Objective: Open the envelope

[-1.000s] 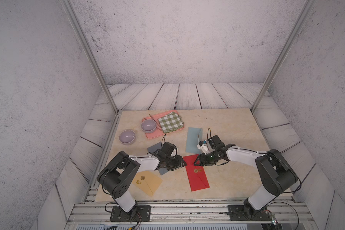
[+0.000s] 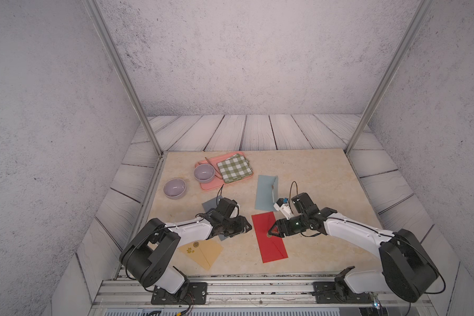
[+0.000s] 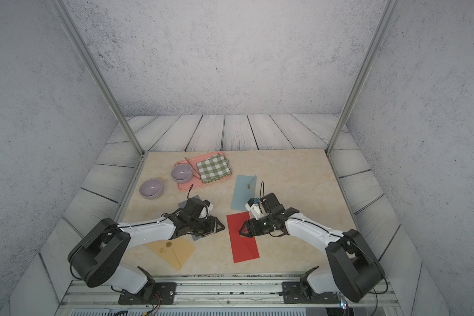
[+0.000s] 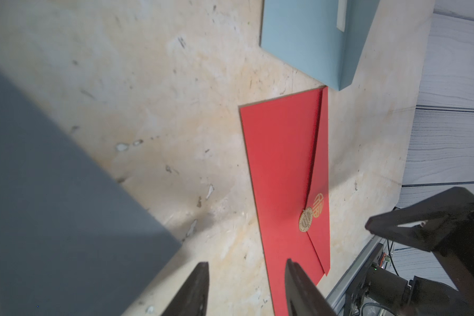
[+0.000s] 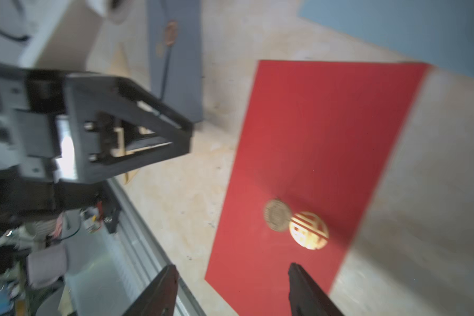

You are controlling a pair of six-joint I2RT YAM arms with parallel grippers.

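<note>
A red envelope (image 2: 268, 247) lies flat on the table between the two arms, with its flap down. In the left wrist view, two round gold emblems sit by the flap edge of the red envelope (image 4: 279, 173). My left gripper is part open, left of the envelope, with nothing between its fingers. Above the envelope's middle, my right gripper stands open and empty; the round gold emblems show beyond its fingers. From the top views, the right gripper hides part of the emblems.
A light blue envelope (image 2: 265, 193) lies behind the red one. A grey-blue envelope (image 2: 209, 205) is partly under the left arm, and a yellow envelope (image 2: 204, 253) lies in front. Purple bowls (image 2: 174, 188) and a pink tray (image 2: 211, 184) with a checked cloth (image 2: 235, 168) stand back left.
My left gripper has drawn back slightly to the left. The right gripper has turned and shifted forward over the envelope's emblems. The red envelope has stayed in place.
</note>
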